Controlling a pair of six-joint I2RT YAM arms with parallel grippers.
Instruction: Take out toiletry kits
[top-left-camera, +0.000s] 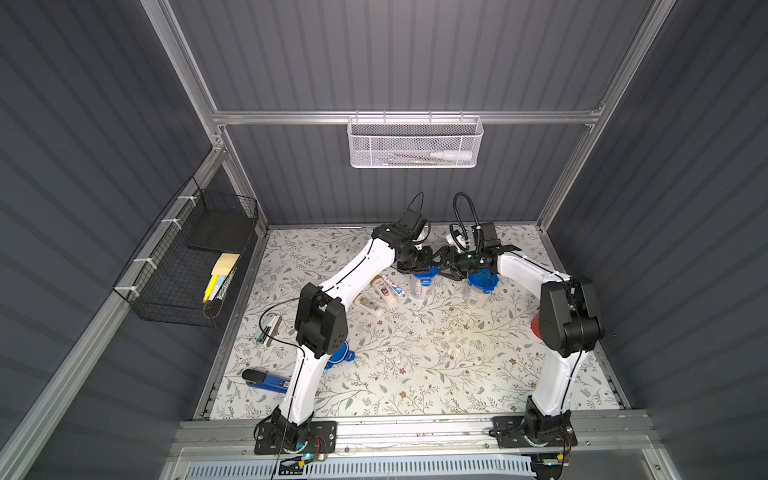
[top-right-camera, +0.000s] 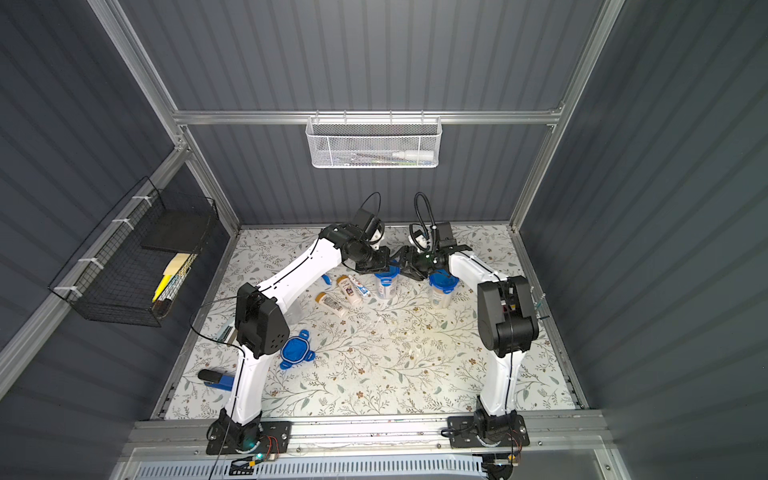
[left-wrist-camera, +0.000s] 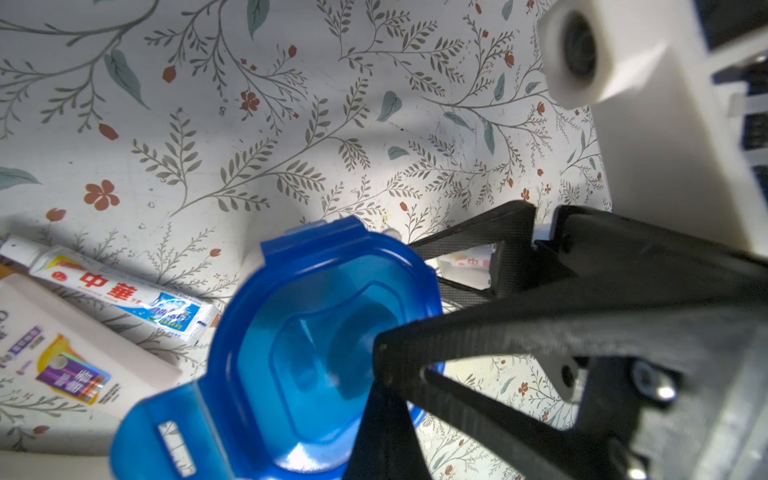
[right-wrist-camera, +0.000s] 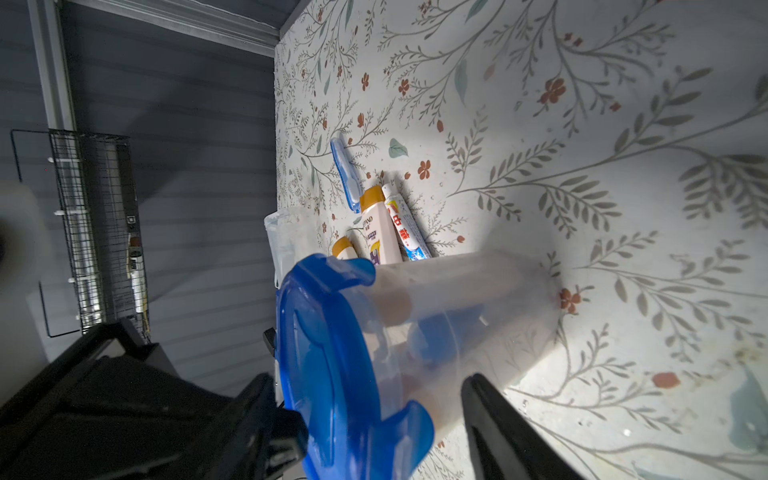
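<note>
A clear container with a blue lid (left-wrist-camera: 296, 304) stands at the table's back centre. In the left wrist view my left gripper is shut above that lid, its tip over the blue surface, nothing clearly between its fingers. My right gripper is open around the lid from the side, the container (right-wrist-camera: 480, 312) lying between its fingers in that view. Toothpaste (left-wrist-camera: 112, 288), a lotion bottle (left-wrist-camera: 80, 352) and another tube (top-right-camera: 329, 302) lie just left of it.
A second blue-lidded container (top-right-camera: 444, 284) stands to the right. A detached blue lid (top-right-camera: 296, 349) and a blue tool (top-right-camera: 217, 378) lie at front left. A red object (top-left-camera: 537, 324) sits at the right, partly behind the arm. The front middle is clear.
</note>
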